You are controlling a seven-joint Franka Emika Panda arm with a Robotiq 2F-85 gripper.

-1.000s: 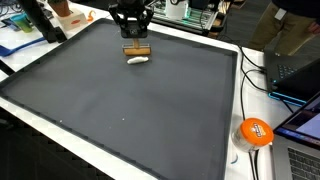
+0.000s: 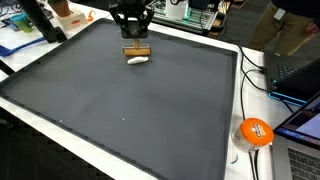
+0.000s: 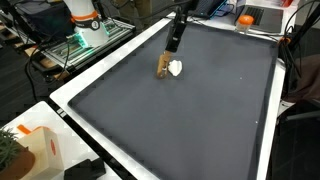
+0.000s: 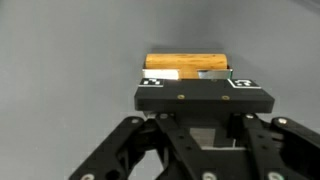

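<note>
A light-brown wooden piece [image 2: 137,53] is at the far side of the dark board, directly under my gripper [image 2: 136,46]. Seen from the wrist, this wooden piece [image 4: 185,61] lies crosswise, with an orange-brown part running down between two shiny metal strips. The gripper is shut on that part. A small white object [image 2: 138,60] rests on the board just in front of the wood. In the second exterior view the white object [image 3: 175,68] appears right beside the wooden piece [image 3: 162,66]. Whether the wood touches the board cannot be told.
Most of the dark board [image 2: 120,95] is bare. An orange-topped round item [image 2: 253,133] stands on the white table edge at the right, near a laptop [image 2: 298,158]. Cables and tools crowd the far edge behind the arm.
</note>
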